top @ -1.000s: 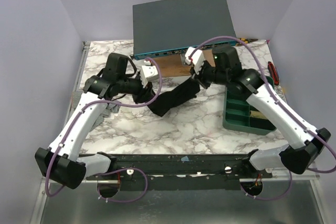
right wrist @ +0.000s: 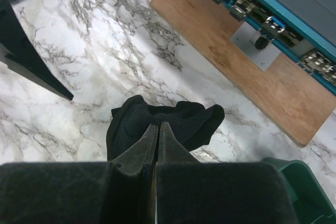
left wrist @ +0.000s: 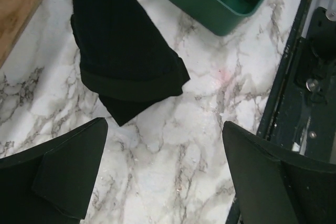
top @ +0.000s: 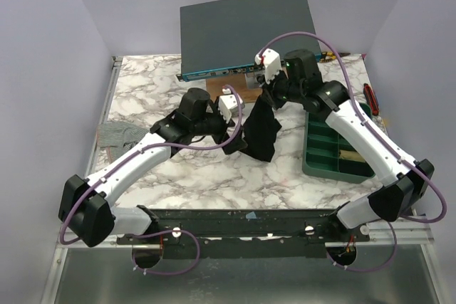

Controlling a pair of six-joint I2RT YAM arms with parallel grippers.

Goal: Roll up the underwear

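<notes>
The black underwear [top: 260,133] hangs from my right gripper [top: 267,90] down toward the marble, a little right of centre in the top view; in the right wrist view the bunched cloth [right wrist: 134,124] is at the tips of the shut fingers [right wrist: 157,129]. In the left wrist view its folded lower part [left wrist: 131,72] lies spread with a band across it. My left gripper stands open over bare marble beside the cloth's lower corner, nothing between its fingers.
A green divided bin [top: 313,165] is at the right, a wooden board [right wrist: 220,51] with a dark machine at the back. Striped grey cloth [top: 114,137] lies at the left.
My left gripper moved right and down to the cloth's lower end. The cloth's free end swung from lower left to hang downward, now farther toward the front.
</notes>
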